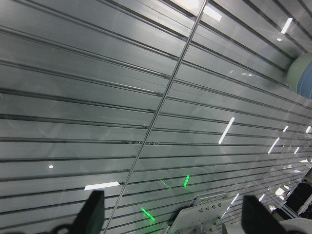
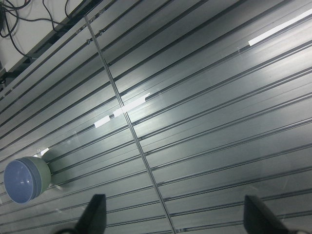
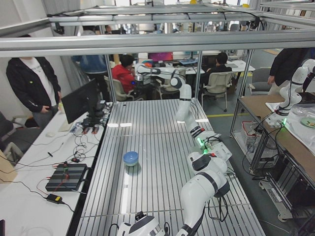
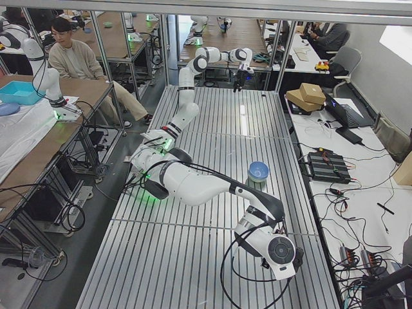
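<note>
A blue bowl (image 3: 131,158) (image 4: 258,170), stacked in a pale green one (image 2: 43,171), rests on the slatted metal table. The stack enters the left wrist view at the upper right edge (image 1: 302,78). My left gripper (image 4: 239,80) is raised at one end of the table, fingers spread, nothing between them. My right gripper is also raised, at the opposite end, open and empty. Both stand apart from the bowls.
A white desk (image 3: 34,206) with monitor, cables and black boxes runs along one long side; the arms' bases are on the other. Frame posts and beams surround the table, whose surface is largely clear. People are beyond it.
</note>
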